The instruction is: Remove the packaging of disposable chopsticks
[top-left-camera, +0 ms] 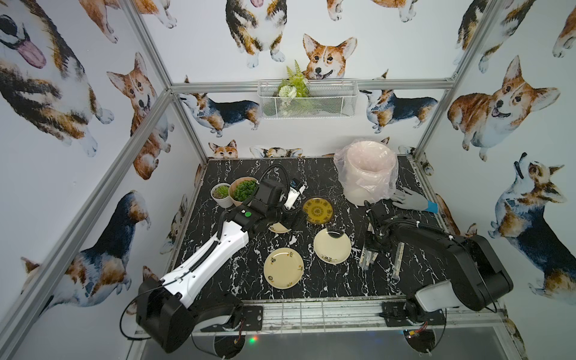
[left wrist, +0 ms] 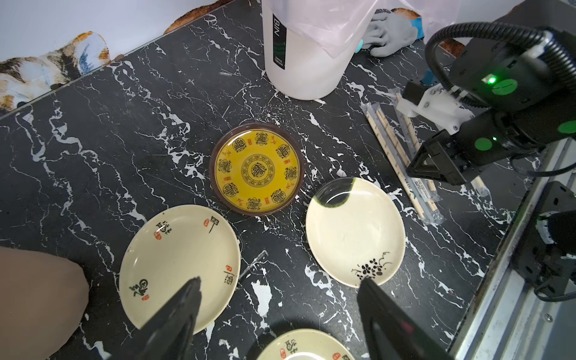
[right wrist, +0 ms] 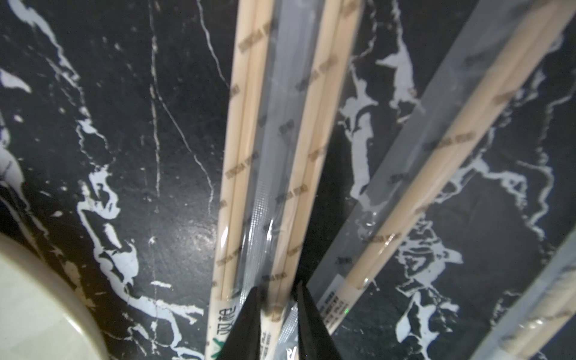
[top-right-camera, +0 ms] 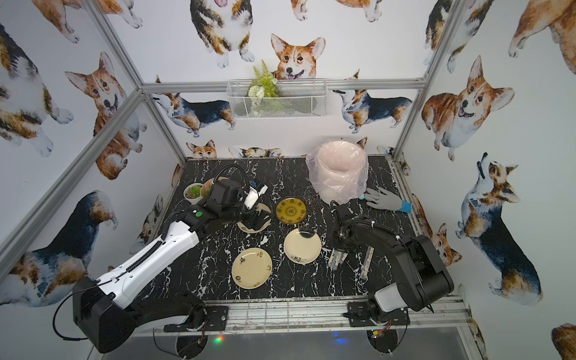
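Observation:
Several chopstick pairs in clear printed wrappers [left wrist: 391, 157] lie on the dark marbled table at the right. Close up in the right wrist view, two wrapped pairs [right wrist: 240, 174] run side by side, and another pair [right wrist: 432, 171] slants off to the right. My right gripper is right over them with its fingers a little apart. The second pair's lower end shows between the fingertips; whether they touch it I cannot tell. Over the plates on the left side, my left gripper is part open with its fingers apart and empty.
Cream plates [top-left-camera: 283, 268] and a yellow plate [top-left-camera: 317, 211] occupy the middle. A lined bin [top-left-camera: 366, 174] stands at the back right beside a grey glove [top-left-camera: 412, 200]. Potted plants [top-left-camera: 243, 190] sit at the back left.

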